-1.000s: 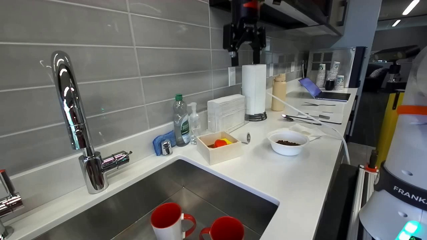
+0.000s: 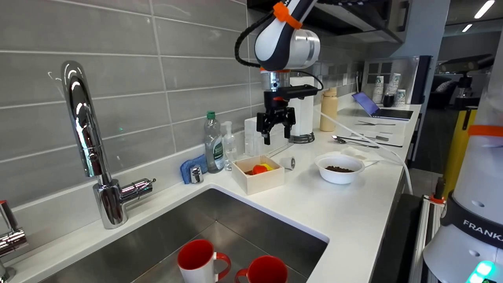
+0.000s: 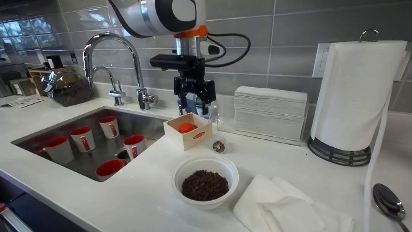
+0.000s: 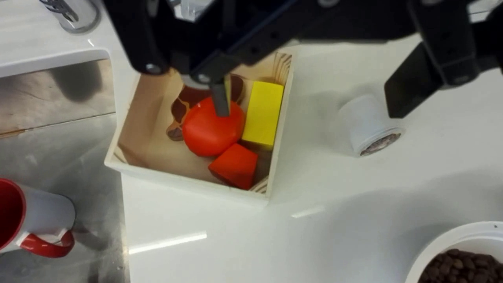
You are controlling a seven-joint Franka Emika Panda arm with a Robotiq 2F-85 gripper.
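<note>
My gripper [image 3: 194,110] is open above the counter, with nothing between its fingers. Below it, in the second exterior view, sits a small wooden box [image 3: 197,136]. Looking down from the wrist, the box holds a round red piece [image 4: 207,134], a red angular block [image 4: 235,166], a yellow block [image 4: 264,113] and a brown flat piece [image 4: 179,111]. One finger [image 4: 219,98] overlaps the round red piece in that view; the other [image 4: 412,82] appears over the counter, close to a white pod [image 4: 360,120] lying on its side just outside the box.
A white bowl of dark pellets [image 3: 205,185] stands in front of the box. The sink [image 2: 235,238] holds several red-and-white mugs. Behind are a napkin stack [image 3: 270,112], a paper towel roll [image 3: 353,96] and a soap bottle [image 2: 213,146]. A crumpled cloth [image 3: 285,205] lies near the bowl.
My gripper has come down from high by the wall to just above the box area, and its fingers still stand apart. The box, pod and bowl look unmoved.
</note>
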